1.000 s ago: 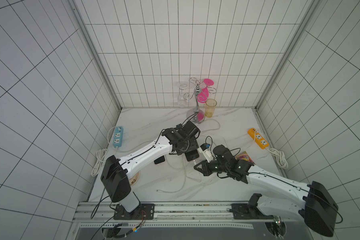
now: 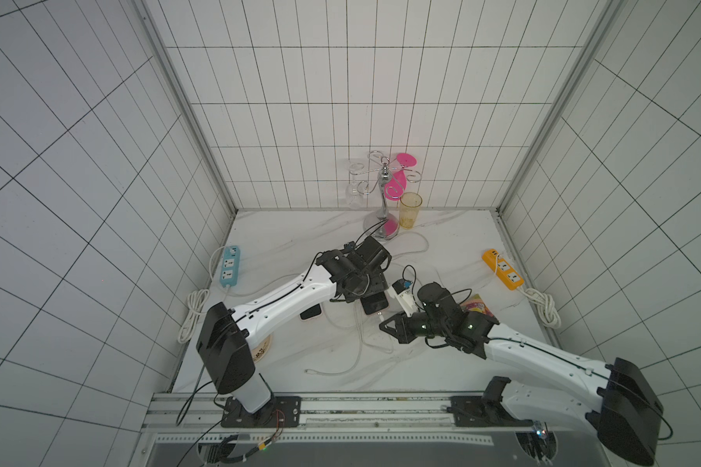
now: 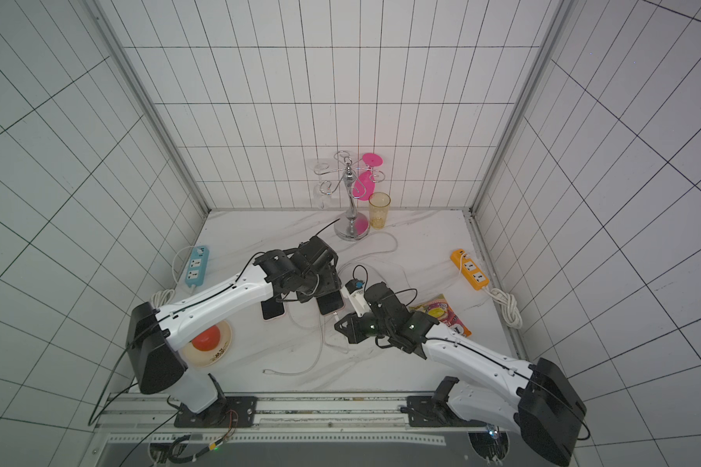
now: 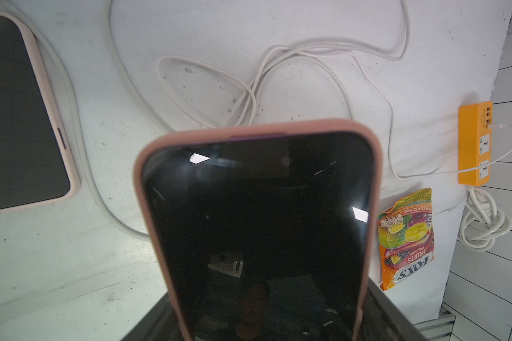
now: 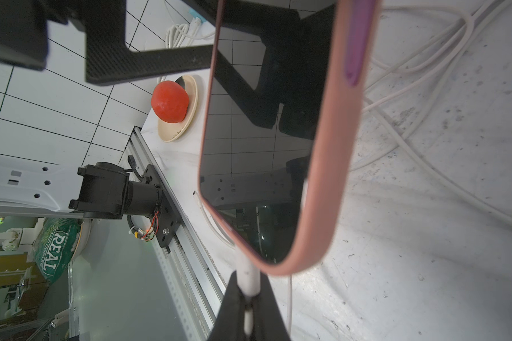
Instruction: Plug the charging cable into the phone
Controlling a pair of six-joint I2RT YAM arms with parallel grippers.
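Held up off the table, a phone in a pink case has my left gripper shut on its sides. In the right wrist view the phone stands tilted, with its lower edge toward my right gripper. That gripper is shut on the charging cable, whose white connector sticks up from between the fingers. The connector's top meets the phone's lower edge in this view; its tip is hidden, so I cannot tell whether it sits in the port. Both grippers face each other over mid-table in the top left view.
A second phone lies on the table, left of the held one. Loose white cables spread beneath. An orange power strip and candy bag are at the right, a blue strip at the left, a cup rack behind.
Over the last second my right arm has shifted very slightly right in the top left view. The left arm and phone look nearly unchanged.
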